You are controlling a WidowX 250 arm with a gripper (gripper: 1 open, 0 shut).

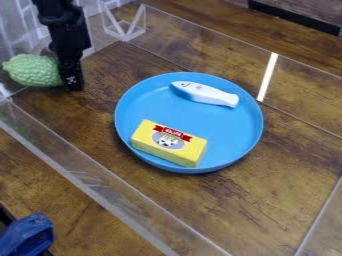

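My gripper (66, 70) is low at the far left, its dark fingers right at the green, bumpy cabbage-like object (30, 70) beside the clear side wall. Whether the fingers grip it is hard to tell. A blue plate (231, 128) in the middle holds a white toy fish (203, 94) at its back and a yellow box with a red label (168, 142) at its front.
The wooden table (127, 210) is bare around the plate. Clear barrier walls run along the left and front. A blue object (24, 236) lies at the bottom left corner, outside the barrier.
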